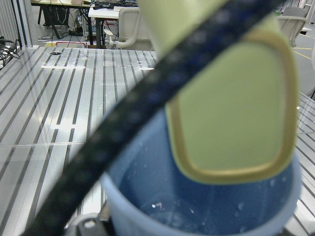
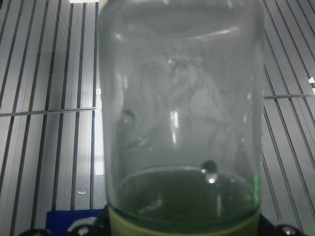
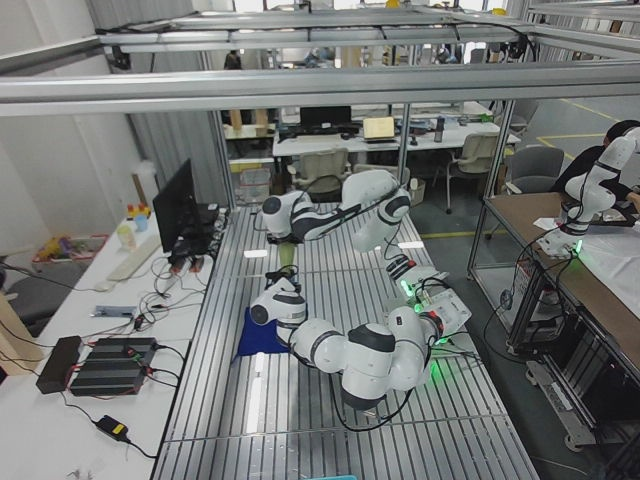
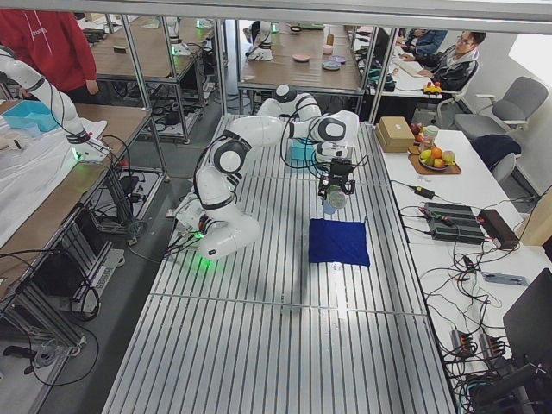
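Note:
A pale green cup with a clear section [image 4: 336,197] hangs from one gripper over a blue cup [image 1: 197,206]. The left wrist view shows the green cup's lower part [image 1: 226,108] inside or just over the blue cup's mouth, with droplets in the blue cup and a dark cable across the view. In the right wrist view the green cup's clear section [image 2: 182,108] fills the centre, a little greenish liquid or base at its bottom; the fingertips are mostly hidden behind it. A dark blue cloth [image 4: 338,241] lies flat on the slatted metal table [image 4: 259,345] beside the arms.
A light blue bin [image 4: 302,149] stands at the table's far end in the right camera view. A side desk [image 3: 110,260] carries a monitor, boxes and cables; a fruit tray [image 4: 438,166] sits on it. The near table half in that view is clear.

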